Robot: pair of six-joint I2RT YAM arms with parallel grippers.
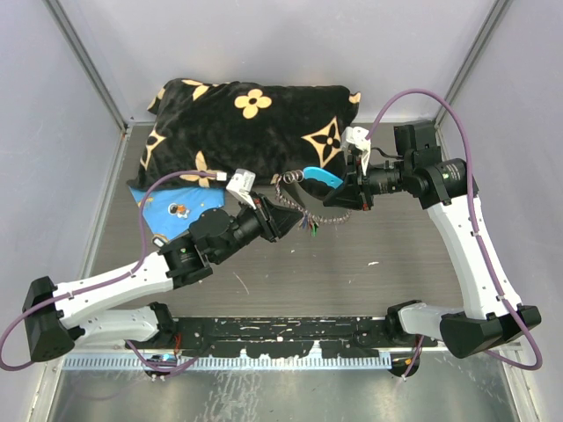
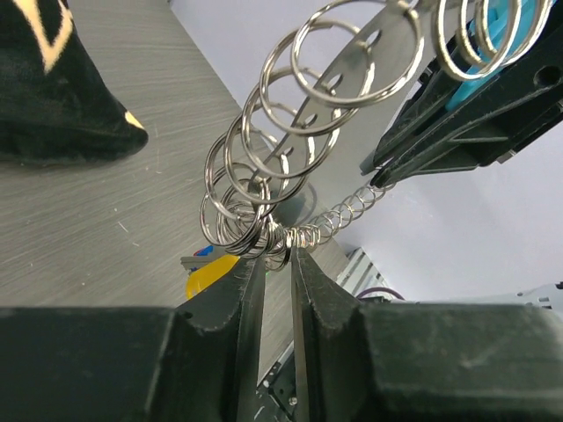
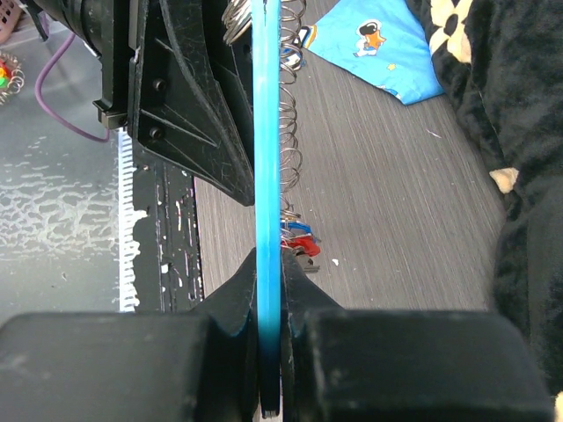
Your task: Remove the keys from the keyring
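Observation:
My right gripper [image 1: 350, 189] is shut on a light-blue strip [image 1: 321, 176], which stands upright through the middle of the right wrist view [image 3: 266, 176]. A coiled metal keyring [image 1: 317, 218] loops below it; in the left wrist view its rings [image 2: 255, 193] hang over a grey blade. My left gripper has its fingertips at the bunched rings, with a narrow gap between the fingers; whether it holds a ring cannot be told. Small coloured keys [image 3: 299, 242] hang at the coil's lower part, with a yellow one [image 2: 209, 272] behind the left fingers.
A black patterned plush cloth [image 1: 246, 132] covers the back of the table. A blue cloth [image 1: 180, 211] lies at the left. The front middle of the table [image 1: 290, 281] is clear apart from small scraps.

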